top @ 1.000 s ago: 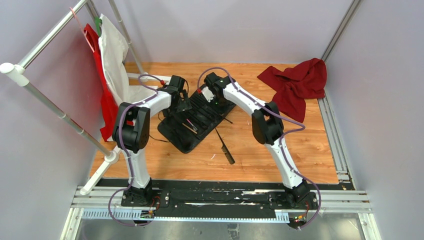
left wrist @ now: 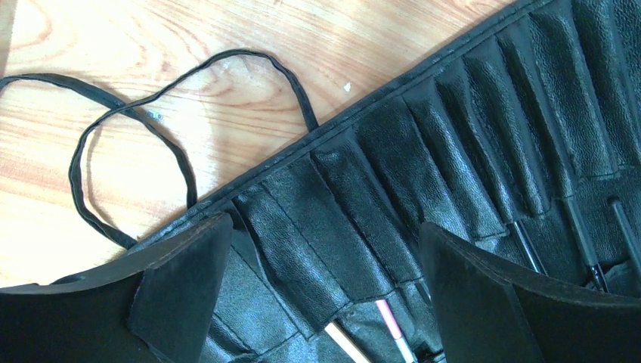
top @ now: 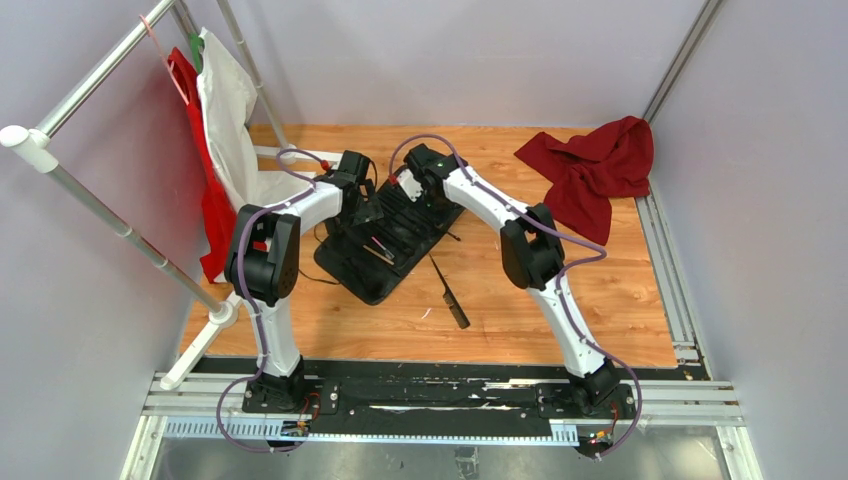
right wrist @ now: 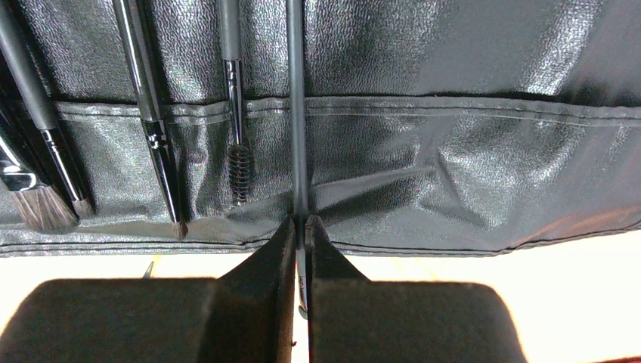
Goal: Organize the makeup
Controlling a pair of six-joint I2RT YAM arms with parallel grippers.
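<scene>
A black leather brush roll (top: 362, 277) lies unrolled at a slant on the wooden table. In the right wrist view my right gripper is shut on a thin dark brush (right wrist: 298, 144), whose shaft runs up over the roll's pocket edge; the tip pokes out below the fingers. Several other brushes, among them a fluffy one (right wrist: 45, 208) and a spoolie (right wrist: 238, 174), stick out of pockets to its left. My left gripper stands open over the roll's pockets, nothing between its fingers. A pink pencil (left wrist: 389, 318) and a wooden-toned one (left wrist: 346, 342) show below the pockets there.
A dark tail comb (top: 453, 303) lies on the table in front of the roll. The roll's tie strap (left wrist: 181, 79) loops on the wood. A dark red cloth (top: 595, 170) is at the back right; a clothes rack (top: 130, 235) stands left.
My right gripper has shifted very slightly left and the roll's right side has moved a little with it. The left arm looks still.
</scene>
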